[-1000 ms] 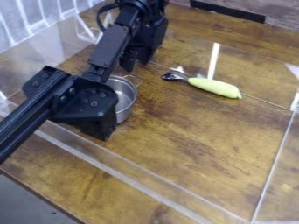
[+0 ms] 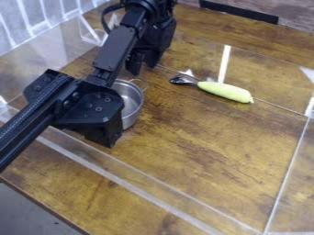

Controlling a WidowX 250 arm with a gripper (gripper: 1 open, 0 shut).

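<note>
My black gripper (image 2: pixel 95 119) is at the back of the table, beyond a small steel pot (image 2: pixel 127 96), which the arm partly covers. The fingertips and whatever lies between them are hidden behind the gripper body, so whether it is open or shut does not show clearly. A pale yellow-green corn cob (image 2: pixel 227 92) lies on the table to the right of the pot, beside a dark spoon-like utensil (image 2: pixel 185 80).
The wooden table (image 2: pixel 215 170) is clear at the front and right. Transparent strips or panels edge the work area. A white slatted object (image 2: pixel 37 23) stands at the back left, and the arm reaches in from the left.
</note>
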